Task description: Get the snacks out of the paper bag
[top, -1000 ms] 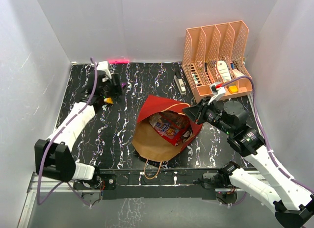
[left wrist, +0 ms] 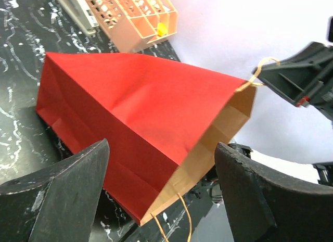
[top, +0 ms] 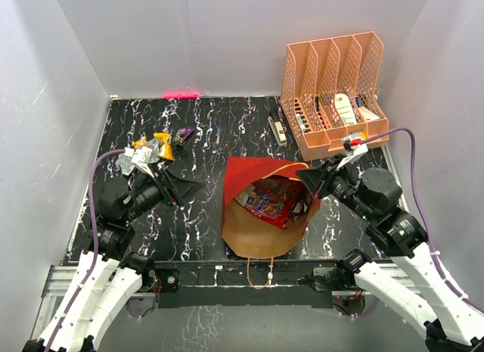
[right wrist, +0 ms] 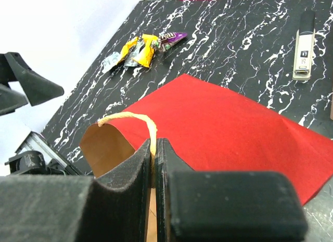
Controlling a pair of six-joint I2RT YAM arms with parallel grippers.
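A red paper bag (top: 246, 170) with a brown inside lies on its side, its mouth towards the table's front edge. Inside the mouth shows a red snack packet (top: 271, 204) with others partly hidden. My right gripper is shut on the bag's twisted handle, seen also in the left wrist view. To the left of the bag, my left gripper (top: 195, 191) stands open with nothing between its fingers. Small snack packs in yellow (right wrist: 146, 50), silver and purple (right wrist: 169, 40) lie together at the table's back left.
An orange divided rack (top: 318, 95) holding small items stands at the back right. A black and white device (top: 277, 128) lies left of it. Clear table lies between the bag and the small packs.
My left arm has drawn back from the small packs towards the front, nearing the bag. The right gripper has shifted slightly right with the handle, and the bag has turned and moved right.
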